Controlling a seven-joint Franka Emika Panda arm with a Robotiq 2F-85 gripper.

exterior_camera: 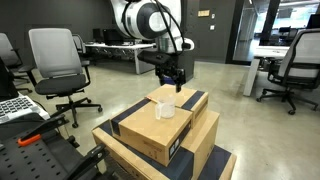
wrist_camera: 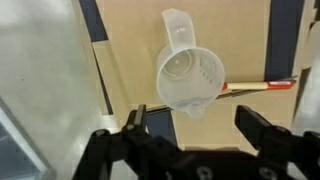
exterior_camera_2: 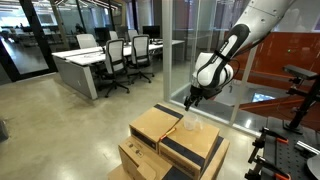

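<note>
A clear measuring cup with a handle (wrist_camera: 190,78) stands on cardboard, its mouth facing up in the wrist view. It also shows as a pale cup (exterior_camera: 167,107) on the box top in exterior view 1. My gripper is open, its black fingers wide apart along the lower part of the wrist view, nothing between them. In exterior view 1 the gripper (exterior_camera: 172,74) hangs above the cup, apart from it. A thin orange and red stick (wrist_camera: 262,86) lies right of the cup in the wrist view.
Cardboard boxes with dark tape (exterior_camera: 152,131) form the raised surface under the cup. A dark table (exterior_camera: 35,155) stands at the near left of exterior view 1. Office chairs (exterior_camera: 62,62) and open floor lie farther off.
</note>
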